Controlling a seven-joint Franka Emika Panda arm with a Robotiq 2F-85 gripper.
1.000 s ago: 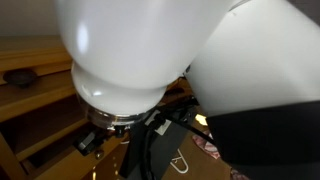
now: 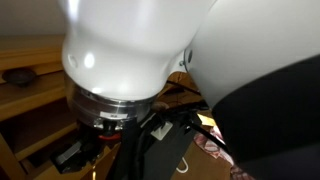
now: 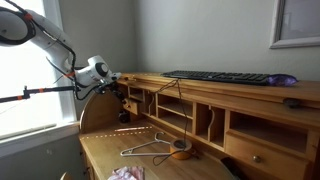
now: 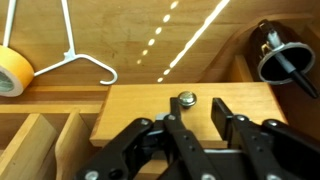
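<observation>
In the wrist view, a light wooden drawer front (image 4: 125, 107) carries a small round metal knob (image 4: 188, 99). My gripper is over this drawer, its fingers parted. The knob shows just beyond the fingertips, nearer the left one; whether they touch cannot be told. Nothing is visibly held. In exterior view 2, the arm (image 3: 95, 72) reaches from the left to the far end of the desk's cubby row, where the fingers are too small to make out. The arm's large white body hides much of exterior view 1.
Close to the drawer, a black cup (image 4: 286, 62) holds a dark marker. A white hanger (image 4: 72, 50) and an orange tape roll (image 4: 12, 72) lie on the desktop. A keyboard (image 3: 215, 76) rests on the upper shelf, and a cloth (image 3: 126, 173) near the front.
In exterior view 1 the arm's white wrist and the dark gripper parts have shifted slightly. The desk has not visibly changed.
</observation>
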